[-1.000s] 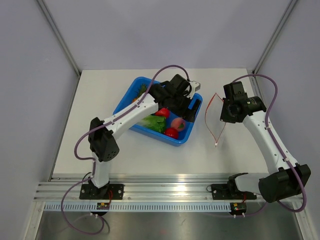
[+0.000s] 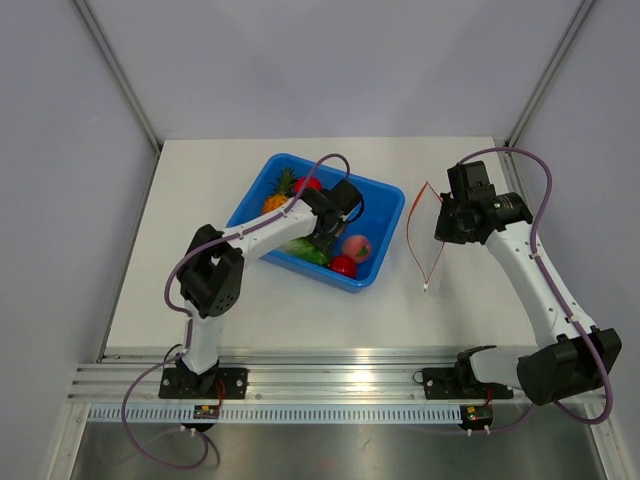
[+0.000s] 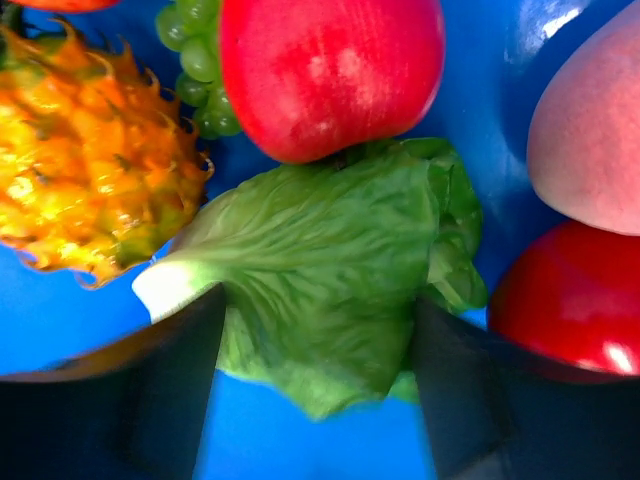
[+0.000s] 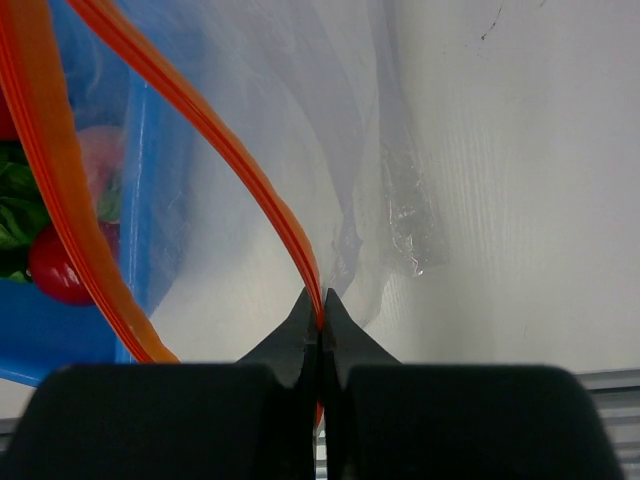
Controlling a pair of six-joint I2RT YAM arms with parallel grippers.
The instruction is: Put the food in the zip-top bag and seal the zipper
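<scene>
A blue bin [image 2: 355, 278] holds plastic food. In the left wrist view, a lettuce [image 3: 300, 260] lies between a pineapple [image 3: 85, 150], a red apple [image 3: 330, 70], a peach [image 3: 590, 130] and a tomato [image 3: 570, 295]. My left gripper is over the lettuce, its blurred fingers apart on either side of it. The clear bag [image 4: 260, 200] with an orange zipper stands to the right of the bin, its mouth held open. My right gripper is shut on the bag's orange zipper edge.
The white table is clear left of the bin [image 2: 170, 200] and in front of it. Green grapes [image 3: 200, 70] lie behind the lettuce. The bag sits close to the bin's right wall.
My left gripper has moved from the bin's right side leftward and down over the lettuce. The right arm is nearly still, with the bag's edge shifting slightly.
</scene>
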